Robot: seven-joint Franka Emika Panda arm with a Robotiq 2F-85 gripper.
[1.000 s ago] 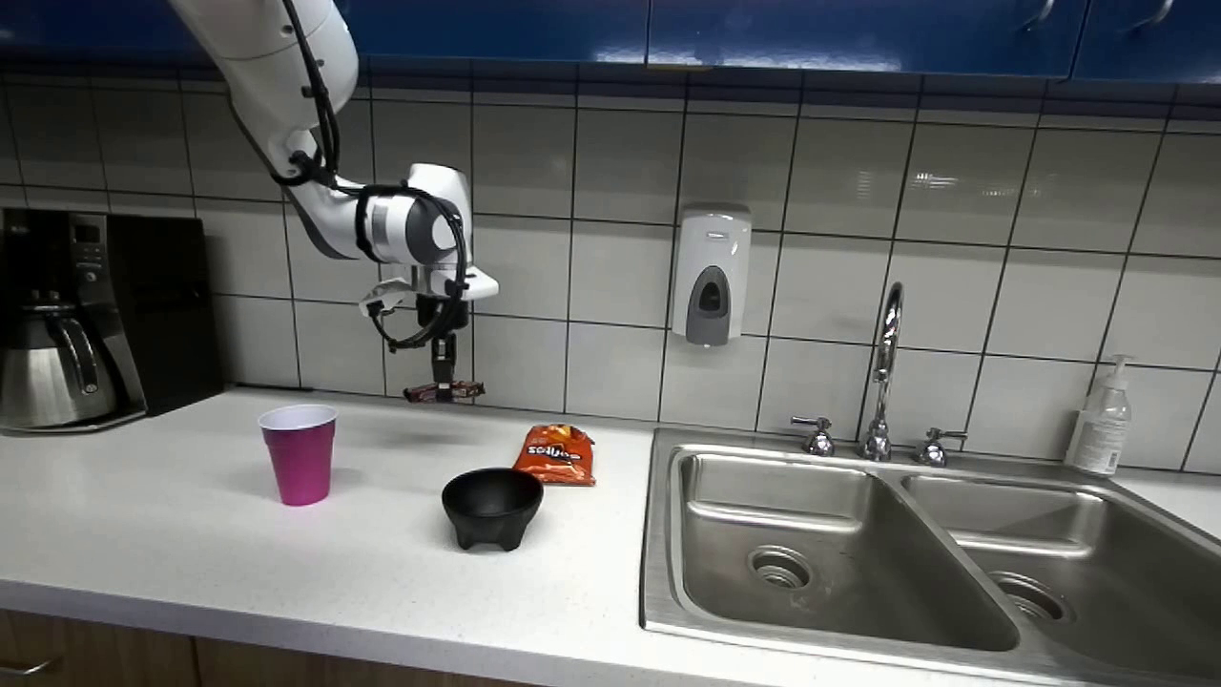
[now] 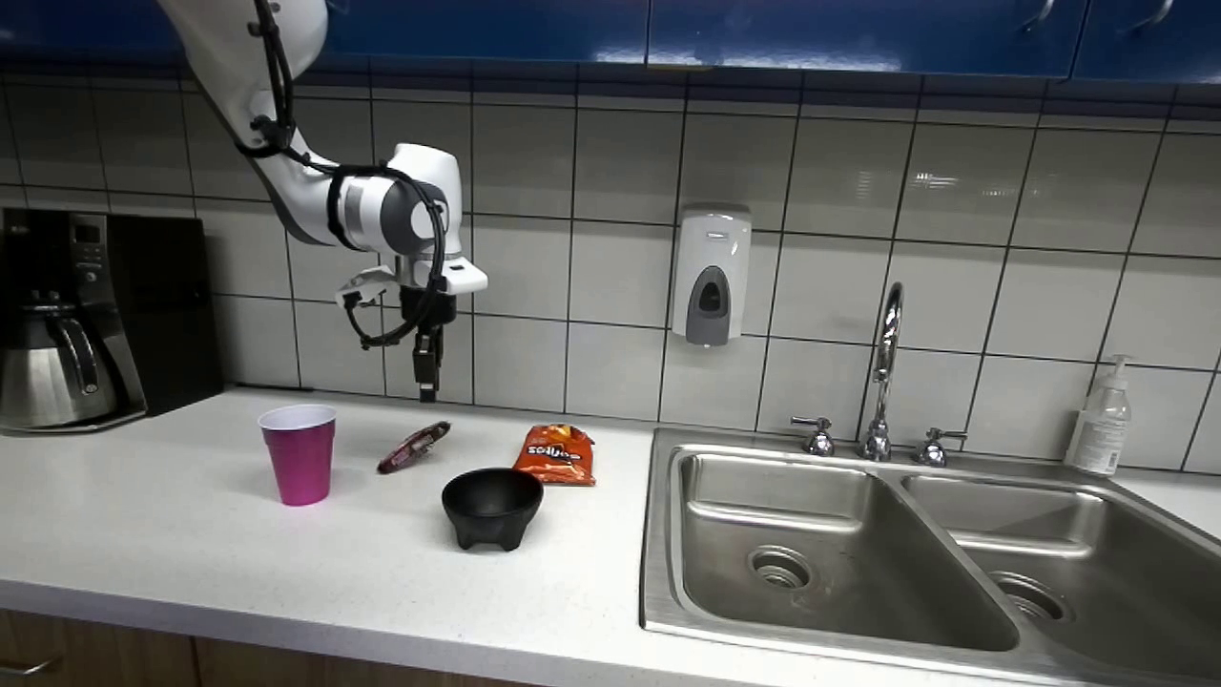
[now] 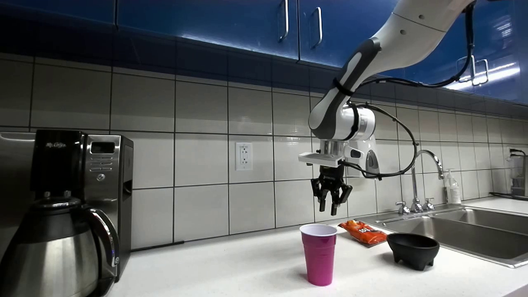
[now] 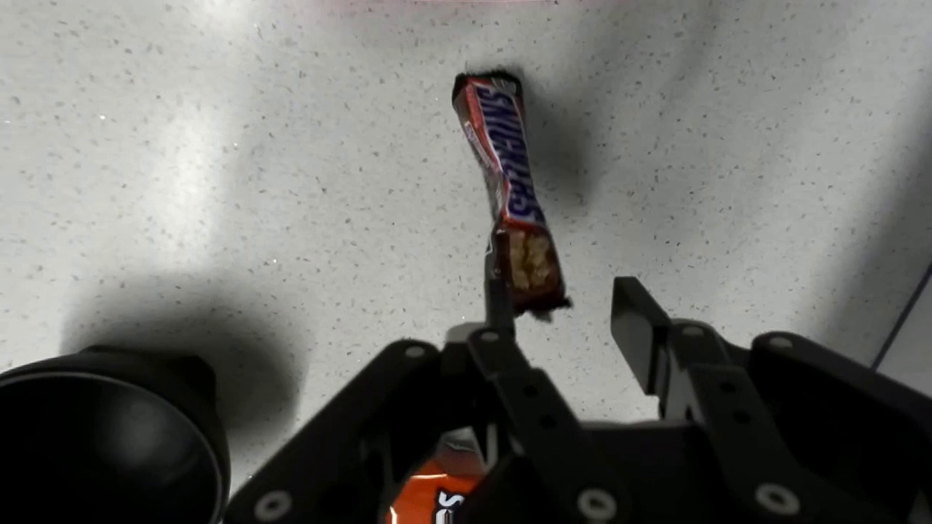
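A Snickers bar (image 2: 414, 447) shows below my gripper (image 2: 428, 384), tilted, clear of the fingers; whether it lies flat on the counter I cannot tell. In the wrist view the candy bar (image 4: 511, 188) points away from my gripper, its near end by the left fingertip. A gap separates the two fingers, with nothing held between them. From the second exterior view the gripper (image 3: 328, 210) hangs above and behind the pink cup (image 3: 319, 255), and the bar is not visible.
On the counter are a black bowl (image 2: 492, 506) and an orange Doritos bag (image 2: 557, 454). A coffee maker (image 2: 103, 309) stands at the far left and a double sink (image 2: 664, 538) on the right. Clear counter lies in front of the cup.
The Snickers bar was between the fingers, level in the air; now it is lower and apart from them. The arm has shifted slightly left, and the fingers have opened.
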